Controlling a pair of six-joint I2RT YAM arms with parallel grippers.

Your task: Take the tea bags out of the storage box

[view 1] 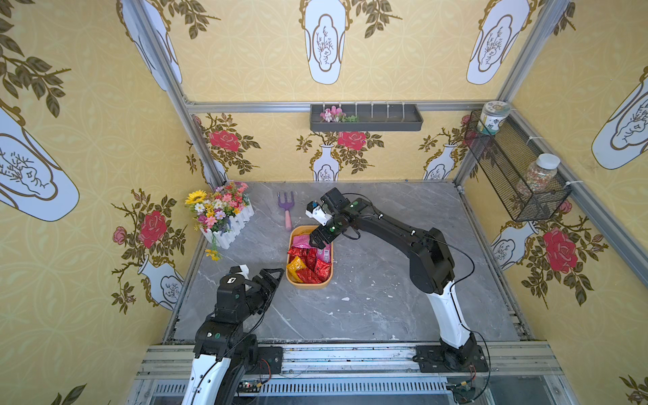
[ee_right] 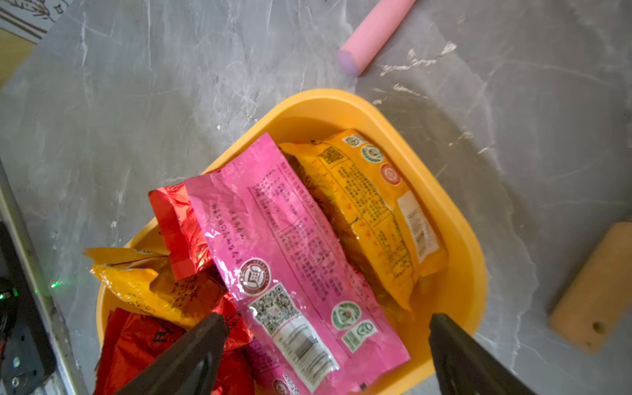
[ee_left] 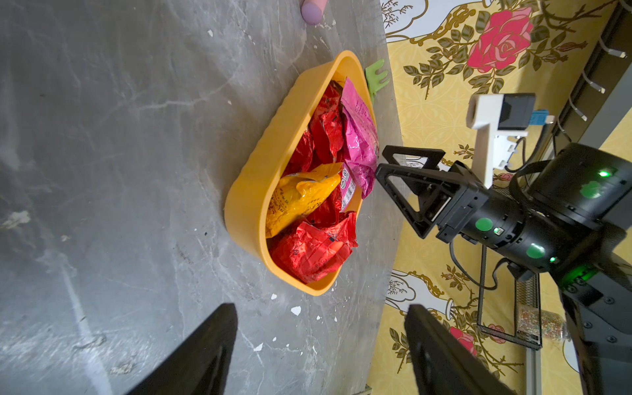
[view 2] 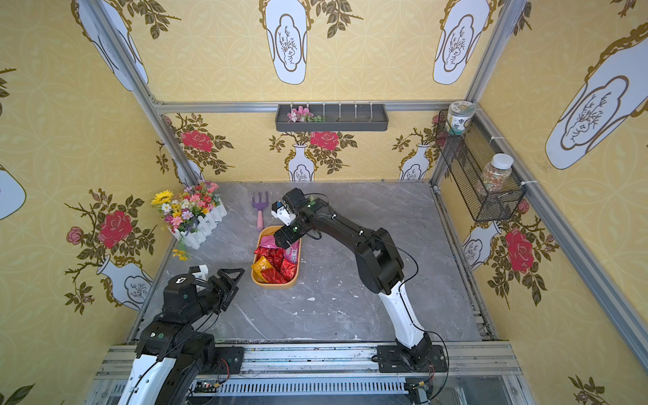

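Note:
The orange storage box (view 1: 291,278) on the grey table holds several tea bags: a pink packet (ee_right: 276,237) on top, a yellow one (ee_right: 368,210) beside it at the far end, red ones (ee_left: 309,253) and another yellow one (ee_left: 296,197). My right gripper hangs open over the far end of the box, above the pink packet, with nothing between its fingers. My left gripper is apart from the box, to its lower left in the top views, its fingertips parted around empty space.
A purple fork (view 1: 286,206) lies behind the box, a green one (ee_left: 375,79) partly hidden nearby. A flower planter (view 1: 226,229) stands at left. A wire basket (view 2: 479,175) hangs on the right wall. The table's right half is clear apart from my arm.

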